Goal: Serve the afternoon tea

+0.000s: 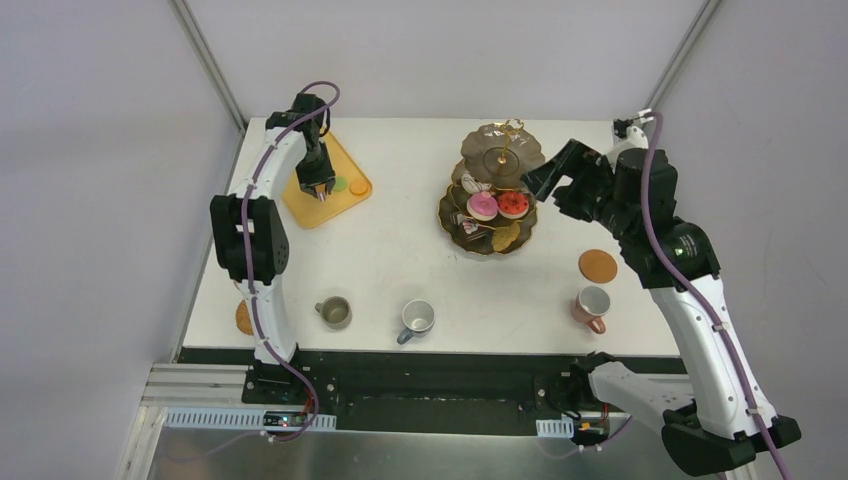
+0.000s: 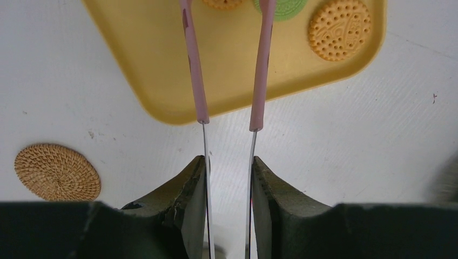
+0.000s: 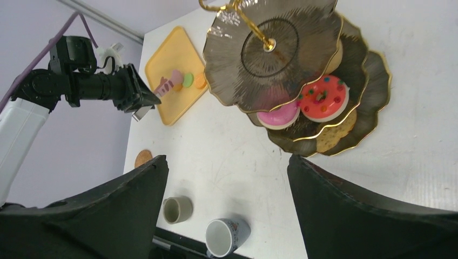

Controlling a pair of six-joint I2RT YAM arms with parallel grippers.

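In the left wrist view, my left gripper is shut on metal tongs with pink ends [image 2: 197, 70]; the tongs' arms stand apart and their tips leave the frame at the top. They reach over a yellow tray [image 2: 162, 105] bearing a round biscuit [image 2: 341, 29], a green round [image 2: 286, 6] and another biscuit [image 2: 222, 3] between the pink ends. Whether they touch it cannot be told. My right gripper is open and empty, close to the tiered stand [image 1: 503, 155], which carries a pink cake [image 1: 482, 206] and a red one [image 1: 514, 204].
Near the front edge stand a grey cup [image 1: 335, 312] and a white mug [image 1: 417, 318]. A pink mug [image 1: 591, 308] and a round coaster [image 1: 598, 266] lie at right, a woven coaster [image 2: 58, 172] at left. The table's middle is clear.
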